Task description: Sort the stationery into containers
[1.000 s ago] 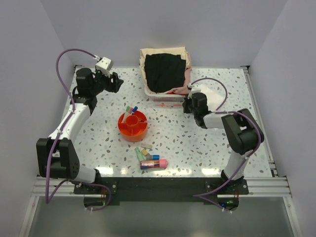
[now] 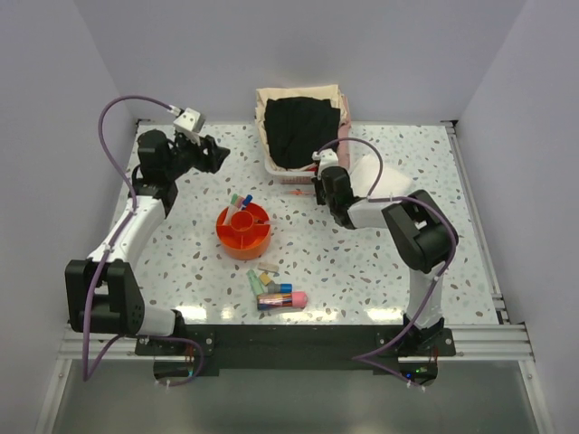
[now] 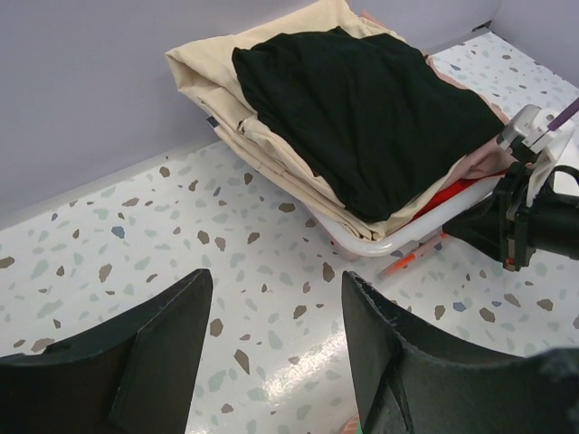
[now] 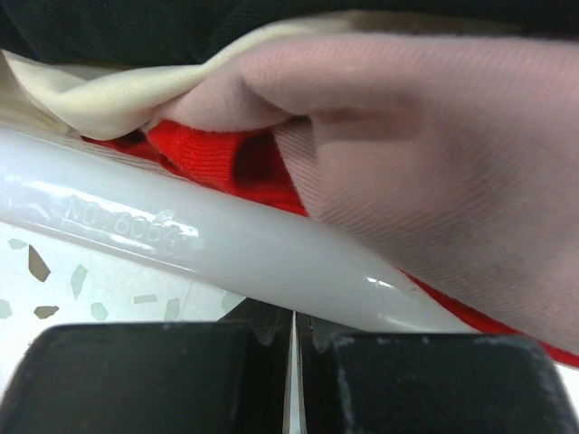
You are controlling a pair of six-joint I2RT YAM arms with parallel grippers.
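Observation:
An orange round divided organizer [image 2: 242, 242] sits left of centre, with small items in it. Loose stationery [image 2: 282, 299] lies below it. A red-orange stick [image 3: 404, 262] lies in front of a white basket [image 3: 371, 240] of folded cloth. My left gripper [image 2: 213, 154] hangs at the upper left over bare table, its fingers apart and empty. My right gripper [image 2: 319, 192] is shut at the basket's front rim; in the right wrist view its fingertips meet just below the rim, with nothing seen between them.
A white sheet or cloth [image 2: 398, 180] lies right of the basket. The lower right and far left of the speckled table are mostly clear. Grey walls border the back and sides.
My right gripper has moved left along the basket's front to over the stick. My left arm has shifted slightly toward the right.

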